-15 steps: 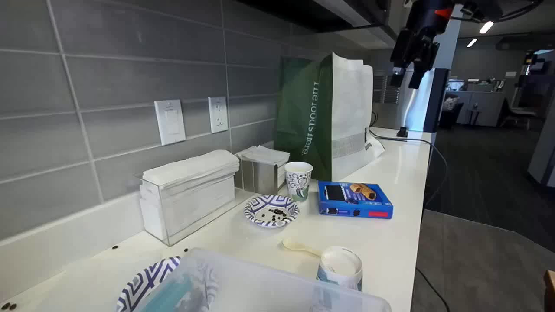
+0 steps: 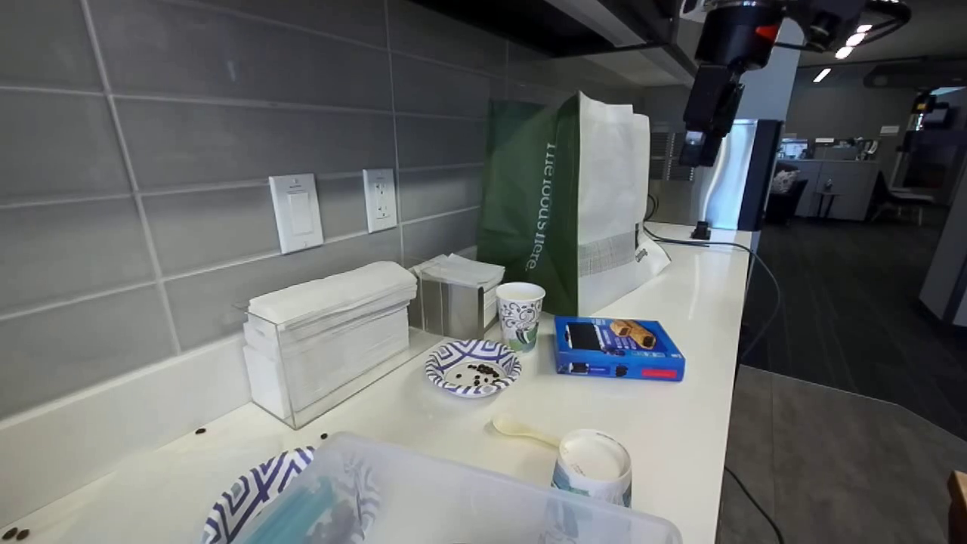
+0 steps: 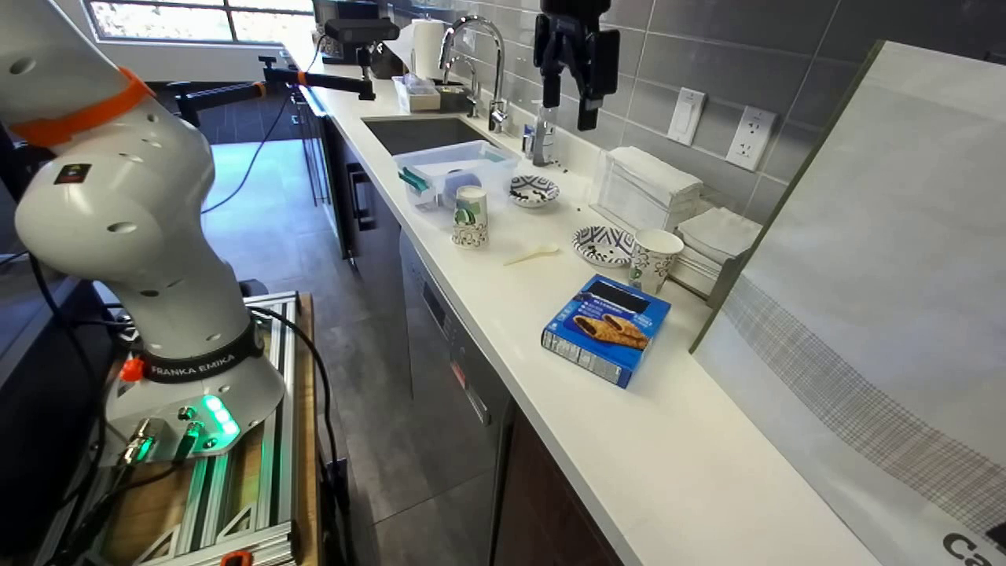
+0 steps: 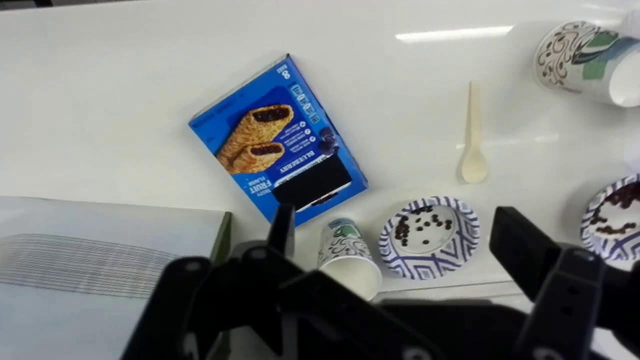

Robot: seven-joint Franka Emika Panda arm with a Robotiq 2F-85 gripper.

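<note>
High over the counter, my gripper [image 3: 573, 113] stands open, well apart from everything below it. In the wrist view its dark fingers [image 4: 523, 249] frame empty space above a patterned bowl [image 4: 429, 238] holding several dark beans. Beside that bowl an upright paper cup [image 4: 346, 255] is partly covered by the gripper's body. A blue blueberry-bar box [image 4: 282, 141] lies flat on the counter. A pale spoon [image 4: 474, 138] rests on bare countertop. Another paper cup [image 3: 469, 217] stands upside down near the clear bin. The second bowl [image 3: 534, 190], also with beans, sits farther toward the sink.
A tall paper bag [image 2: 612, 208] stands against the wall beyond the box. Napkin holders [image 2: 331, 349] line the backsplash. The clear plastic bin [image 3: 462, 162] sits by the sink [image 3: 415, 135]. Open counter lies along the front edge.
My gripper has turned about its axis, so its fingers now overlap in exterior view 1. It has also shifted slightly. The objects on the counter have not moved.
</note>
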